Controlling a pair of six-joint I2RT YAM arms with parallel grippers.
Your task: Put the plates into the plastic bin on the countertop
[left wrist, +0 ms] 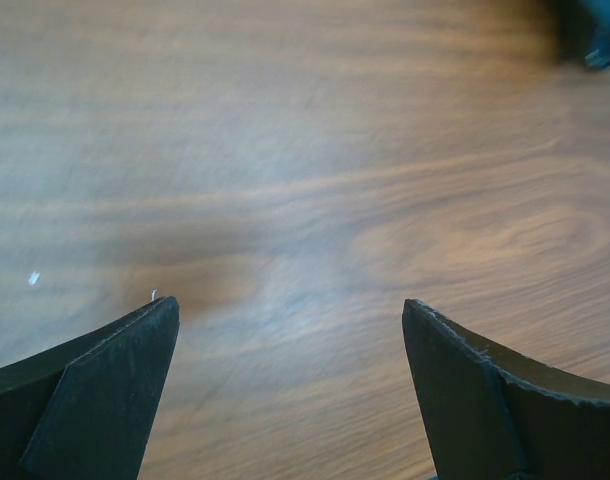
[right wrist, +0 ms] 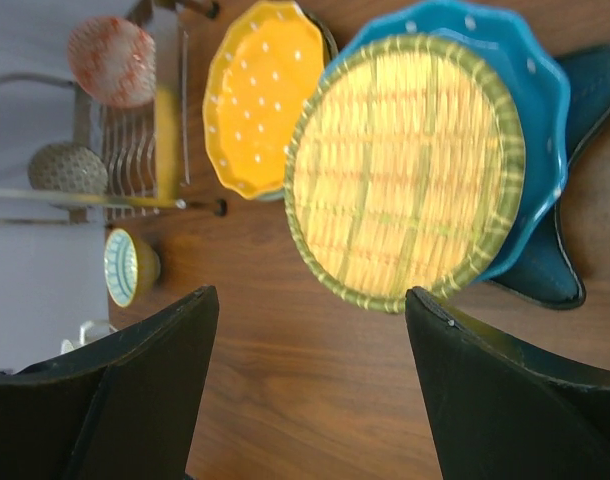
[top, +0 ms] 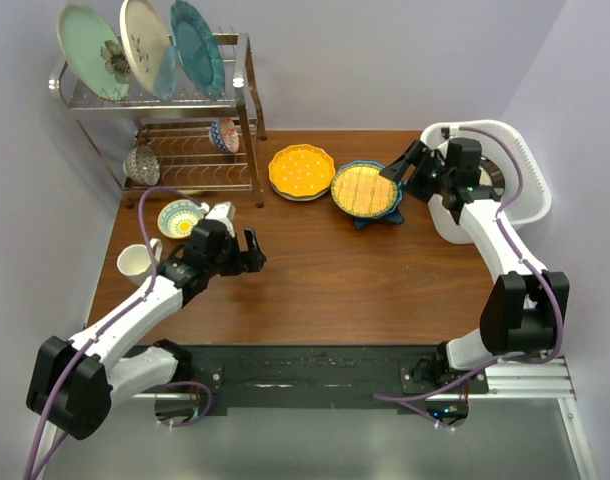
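Observation:
A blue scalloped plate [right wrist: 530, 200] holds a round woven yellow piece [top: 363, 188] on a dark blue base at the counter's middle-back. An orange dotted plate [top: 301, 170] lies to its left. My right gripper [top: 405, 165] is open above the blue plate's right side, empty. The white bin [top: 527, 205] stands at the back right, partly behind the right arm, with a plate inside. My left gripper [top: 251, 250] is open over the bare counter at left, empty.
A metal rack [top: 185, 110] with upright plates and bowls fills the back left. A small bowl [top: 180, 220] and white mug [top: 133, 262] sit below it. The front middle of the counter [top: 355, 290] is clear.

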